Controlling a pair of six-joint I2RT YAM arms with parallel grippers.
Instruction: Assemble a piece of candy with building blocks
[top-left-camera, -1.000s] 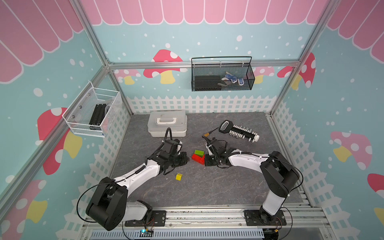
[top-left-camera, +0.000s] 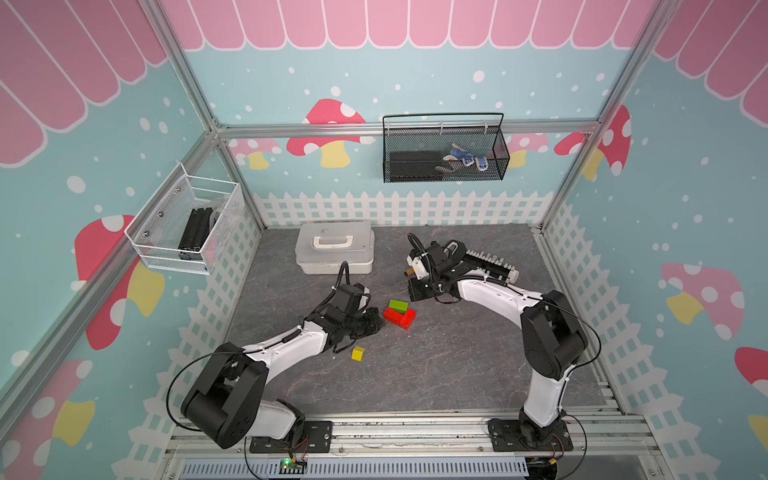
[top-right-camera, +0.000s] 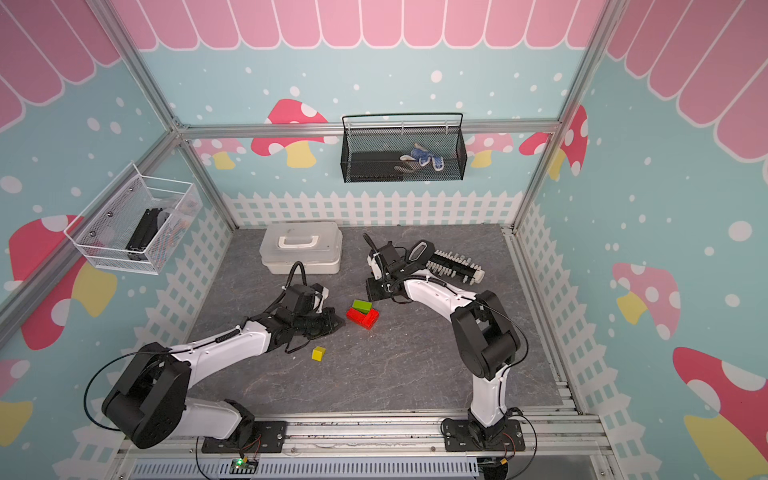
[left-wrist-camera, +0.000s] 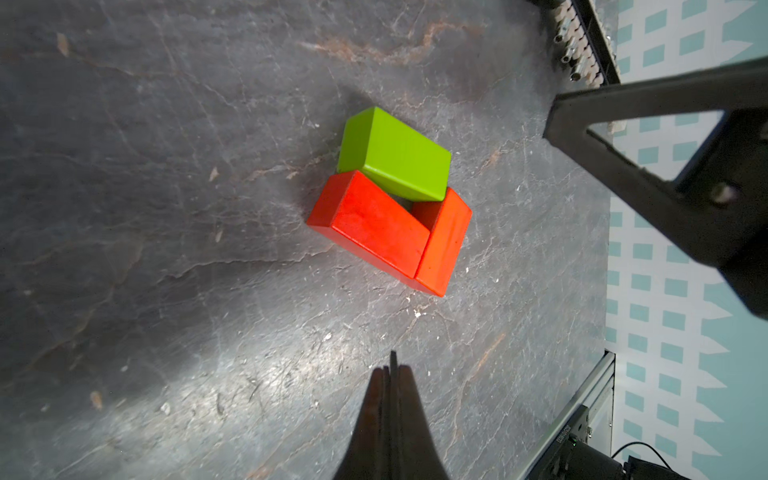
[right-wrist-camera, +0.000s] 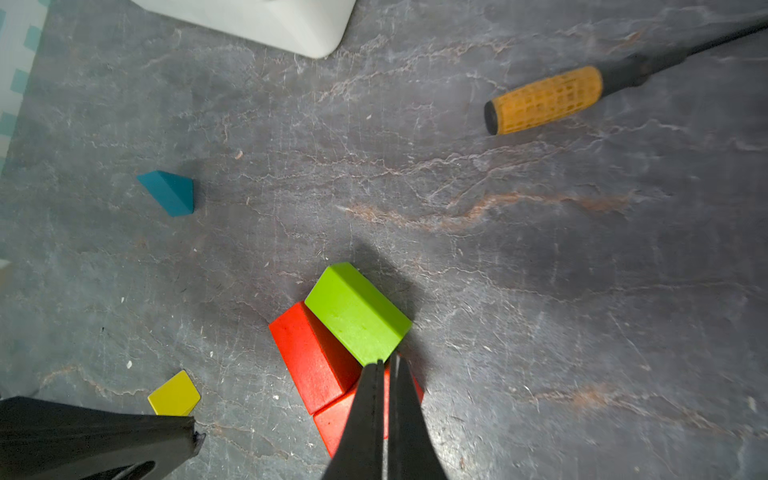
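Observation:
A green block (right-wrist-camera: 358, 312) lies against two red blocks on the grey table. The longer red block (left-wrist-camera: 378, 226) and the other red block (left-wrist-camera: 445, 242) touch at one end and form an angle, the green one resting along their inner side. My left gripper (top-left-camera: 377, 322) is shut and empty just left of this group. Behind and to the right of it is my right gripper (top-left-camera: 415, 291), also shut with nothing between its fingers. A small yellow block (top-left-camera: 357, 353) sits alone toward the front. Farther off lies a blue-green triangular block (right-wrist-camera: 173, 193), seen in the right wrist view.
At the back left stands a pale toolbox (top-left-camera: 335, 250). An orange-handled screwdriver (right-wrist-camera: 545, 100) and a black bit rack (top-right-camera: 454, 266) lie behind my right arm. The front right of the table is bare.
My right gripper has moved back, away from the red blocks' right end, baring that end. The left gripper has shifted slightly right. The blocks look unmoved.

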